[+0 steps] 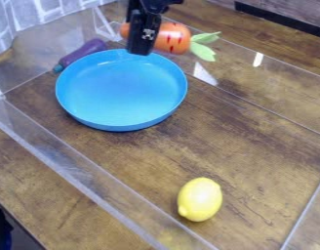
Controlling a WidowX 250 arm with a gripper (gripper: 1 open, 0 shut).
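Note:
My black gripper [141,39] is at the top centre, shut on an orange toy carrot [174,39] with green leaves sticking out to the right. The carrot is held above the back rim of a round blue plate [121,90], which is empty. A purple toy eggplant [82,53] lies behind the plate on the left. A yellow lemon [199,198] lies on the wooden surface toward the front right.
Clear low walls [59,161] run along the left and across the right side. The wooden surface right of the plate and around the lemon is clear.

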